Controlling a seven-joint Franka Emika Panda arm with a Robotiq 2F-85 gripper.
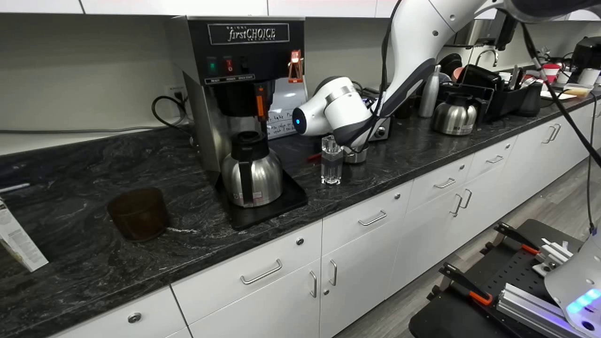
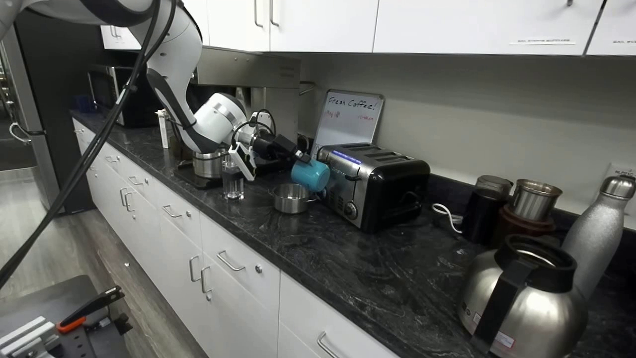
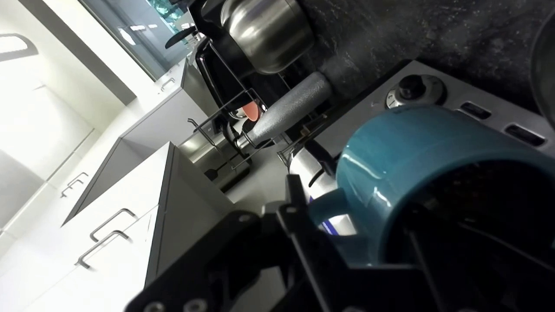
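My gripper is shut on a teal mug, which it holds up in front of the toaster. In the wrist view the mug lies tilted, its dark opening facing the gripper. One dark finger shows by the mug's handle; another dark part reaches toward the opening. Exactly where the fingers pinch is hard to make out. Just below and to the left of the mug, a small metal pot stands on the counter. The arm hides gripper and mug in exterior view 1.
A clear glass stands upright close under the arm's wrist. Left of it is the coffee maker with a steel carafe. A whiteboard leans behind the toaster. Free counter lies in front of the toaster.
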